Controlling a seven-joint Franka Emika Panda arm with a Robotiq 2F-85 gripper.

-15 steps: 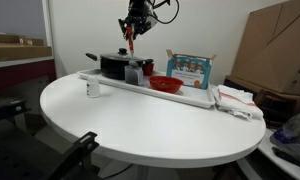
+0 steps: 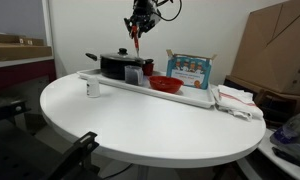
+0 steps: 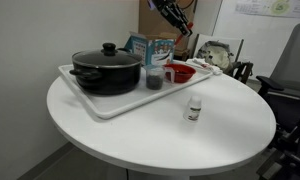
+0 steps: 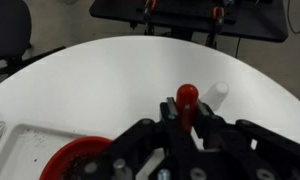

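A slim red object (image 4: pixel 187 97), standing end-on to the wrist camera, is held between my fingers. In exterior view 1 my gripper (image 2: pixel 136 24) is high above the tray, shut on this red object (image 2: pixel 135 38), which hangs down over the area by the black pot (image 2: pixel 120 65). A red bowl (image 2: pixel 165 84) sits on the white tray (image 2: pixel 195 95), lower left in the wrist view. A small white bottle (image 3: pixel 194 108) stands upright on the table, apart from the gripper. What the red object is cannot be made out.
A grey cup (image 3: pixel 154 77) stands between pot and bowl. The blue and white box (image 2: pixel 188 70) is upright at the tray's back. A folded white towel (image 2: pixel 237 101) lies at the right. The table's front (image 2: pixel 150 130) is clear.
My gripper has shifted slightly right and upward with the red object in exterior view 1. The things on the table and tray have stayed in place.
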